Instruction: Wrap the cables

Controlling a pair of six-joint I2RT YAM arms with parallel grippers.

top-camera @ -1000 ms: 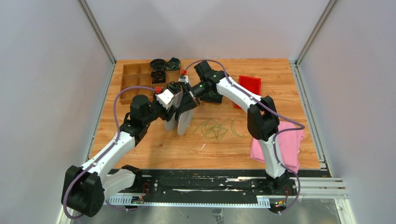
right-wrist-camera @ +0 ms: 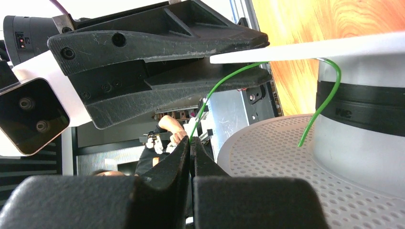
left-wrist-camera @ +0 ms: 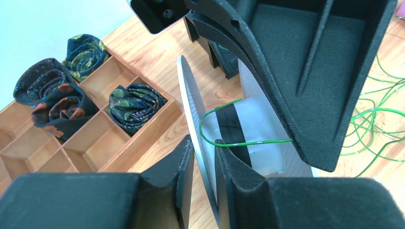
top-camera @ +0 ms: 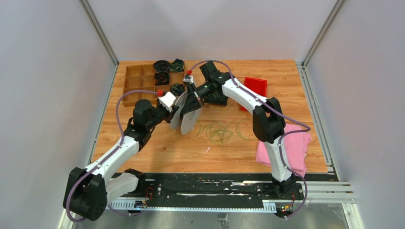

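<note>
A spool with two pale round flanges (top-camera: pixel 191 121) stands on edge between my grippers; its white core (left-wrist-camera: pixel 260 136) carries a black band. My left gripper is partly open, its fingers on either side of one flange; in the right wrist view a gap shows beside that flange. Pinched at the tips of my right gripper is a green cable (right-wrist-camera: pixel 229 78), which passes between the two flanges and curves by the core to a free end. More green cable (top-camera: pixel 218 132) lies loosely coiled on the table.
A wooden compartment tray (top-camera: pixel 138 76) with several rolled dark cloths stands behind the left arm. At the back right is a red bin (top-camera: pixel 256 86), with a pink cloth (top-camera: pixel 296 148) on the right. A small white strip (top-camera: pixel 207 149) lies in front; the table's front left is clear.
The spool's flanges have shifted slightly up in the top view over the last second, and the left gripper has moved a little with them. The right arm and loose cable look almost still.
</note>
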